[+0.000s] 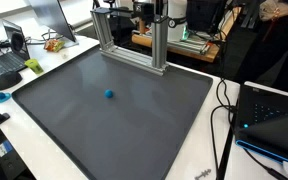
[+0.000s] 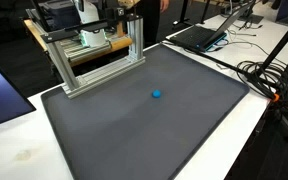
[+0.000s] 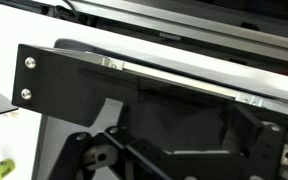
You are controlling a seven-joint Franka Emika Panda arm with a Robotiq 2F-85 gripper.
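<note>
A small blue object (image 1: 109, 93) lies alone on the dark grey mat (image 1: 94, 130); exterior view 2 also shows the blue object (image 2: 156, 94), on the far part of the mat. My gripper is at the bottom of the wrist view with its dark fingers (image 3: 117, 108) spread apart. A black panel (image 3: 69, 80) with two silver bolts and silver strips fills most of that view beneath the fingers. Nothing is visibly held. The fingertips cannot be made out in either exterior view, and the blue object does not show in the wrist view.
A silver metal frame (image 2: 104, 76) stands at the mat's edge. Beside the mat are a yellow-green item (image 1: 33, 66) and a blue round item (image 1: 2, 97). A dark laptop-like device (image 2: 199, 38) sits beyond the mat, with cables nearby. Most of the mat is clear.
</note>
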